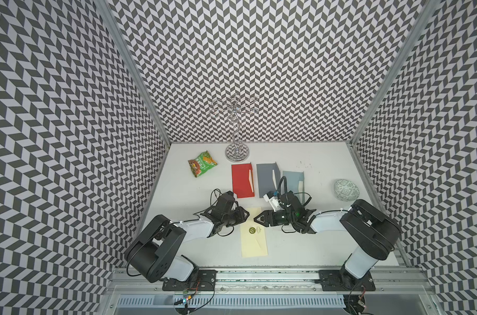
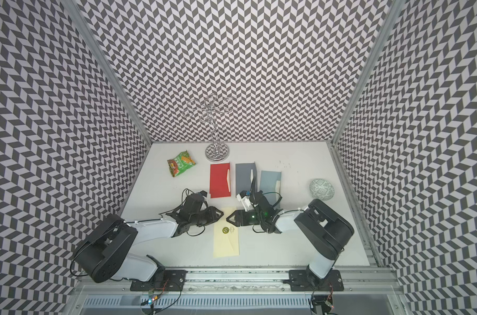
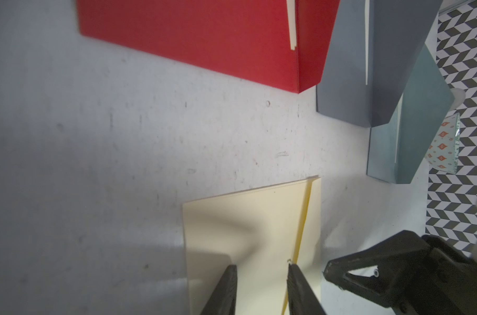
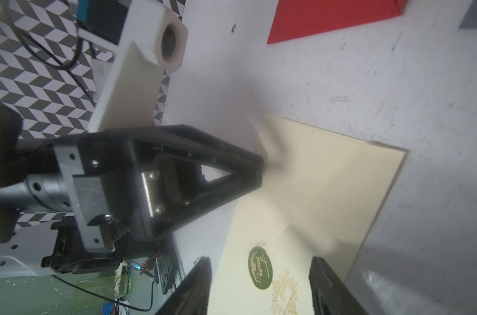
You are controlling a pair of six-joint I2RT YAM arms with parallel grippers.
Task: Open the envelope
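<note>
A cream envelope (image 1: 254, 244) with a round green-gold seal (image 4: 260, 266) lies flat on the table, a narrow folded strip along one side. My left gripper is over its far part; in the left wrist view its fingertips stand apart above the paper, and whether anything is between them is unclear. My right gripper is over the envelope facing the left one, its fingers apart, the seal between them in view below.
Red (image 1: 242, 180), dark grey (image 1: 265, 180) and light blue (image 1: 292, 177) envelopes lie behind. A snack bag (image 1: 201, 163), chrome stand (image 1: 237, 153) and patterned round object (image 1: 346, 189) stand around them.
</note>
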